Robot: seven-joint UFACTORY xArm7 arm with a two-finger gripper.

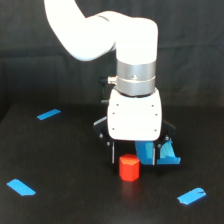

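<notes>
The white robot arm holds its gripper [134, 150] low over a red hexagonal block [129, 168] on the black surface. The two dark fingers stand apart on either side above the block, with no object clearly held between them. A blue object [167, 152] sits just behind and to the right of the block, partly hidden by the gripper.
Blue tape strips lie at the back left [48, 113], front left [21, 187] and front right [191, 195]. The left and front of the dark surface are otherwise clear.
</notes>
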